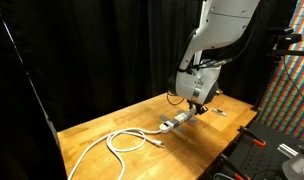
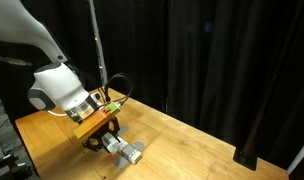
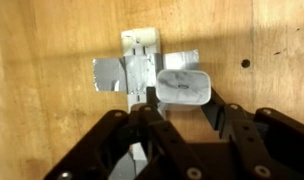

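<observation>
In the wrist view a small white piece with an oval face (image 3: 183, 87), perhaps a plug, sits between the fingertips of my gripper, which is shut on it. Under and beside it runs a white power strip (image 3: 141, 45), fixed to the table with silver tape (image 3: 110, 74). The held piece overlaps the strip's right side in this view; whether they touch cannot be told. From outside, the gripper (image 1: 195, 108) is low at the right end of the strip (image 1: 170, 125). The other side view has the strip (image 2: 129, 152) partly hidden by the gripper.
A white cord (image 1: 114, 148) loops over the wooden table left of the strip. Small items (image 1: 219, 112) lie at the right, behind the arm. Bare wood (image 1: 92, 130) is free toward the back left, before a black curtain.
</observation>
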